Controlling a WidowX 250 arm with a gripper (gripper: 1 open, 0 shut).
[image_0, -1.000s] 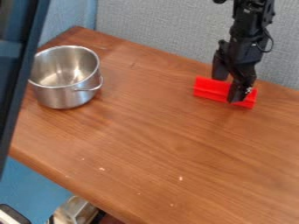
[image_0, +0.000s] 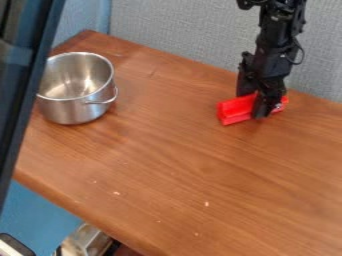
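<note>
My black gripper (image_0: 262, 100) is down at the back right of the wooden table (image_0: 174, 180), shut on a red object (image_0: 235, 110). The red object lies on or just over the tabletop, partly hidden behind the fingers; whether it is lifted is unclear.
A steel pot (image_0: 75, 88) with handles stands at the back left. A grey fabric panel backs the table. The front and middle of the tabletop are clear apart from small specks. A dark frame edge crosses the far left.
My gripper has moved a little to the left with the red object, which now sits more angled and slightly further left than before.
</note>
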